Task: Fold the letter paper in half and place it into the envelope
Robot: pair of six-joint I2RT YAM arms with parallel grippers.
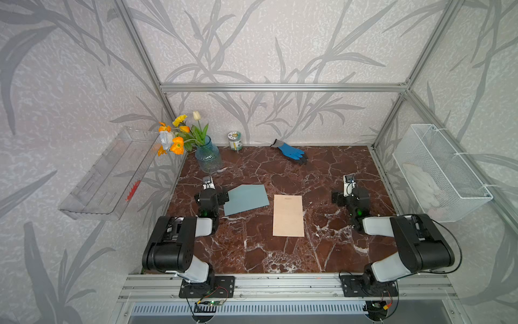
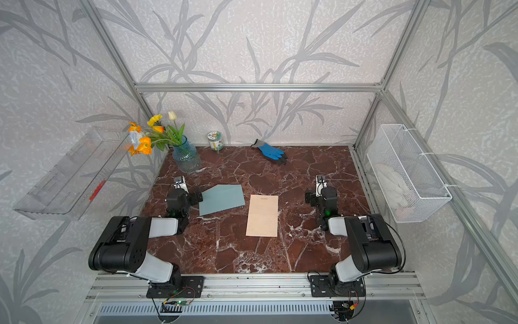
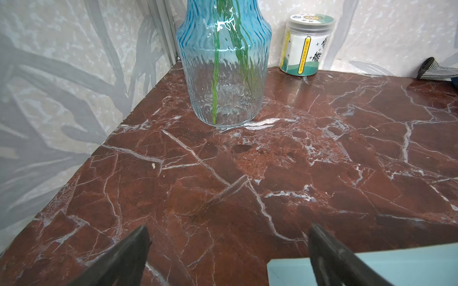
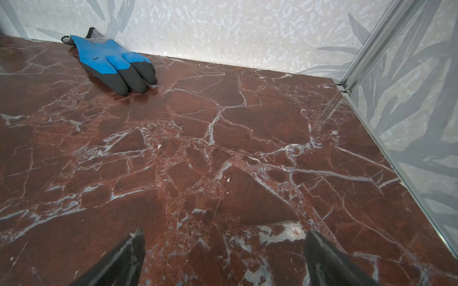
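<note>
A cream sheet of paper (image 1: pixel 288 215) (image 2: pixel 262 215) lies flat and upright-oriented in the middle of the table. To its left lies a pale blue envelope (image 1: pixel 245 198) (image 2: pixel 221 199), flap toward the back, whose edge (image 3: pixel 362 271) also shows in the left wrist view. My left gripper (image 1: pixel 211 197) stands open just left of the envelope, with nothing between its fingers. My right gripper (image 1: pixel 344 197) is open to the right of the paper, over bare marble, and holds nothing.
A glass vase (image 1: pixel 208 157) of flowers stands back left, with a tub (image 1: pixel 235 141) beside it. A blue glove (image 1: pixel 289 152) lies at the back. A clear bin (image 1: pixel 102 178) and a white mesh basket (image 1: pixel 447 194) hang at the sides. Free marble (image 1: pixel 329 243) surrounds the paper.
</note>
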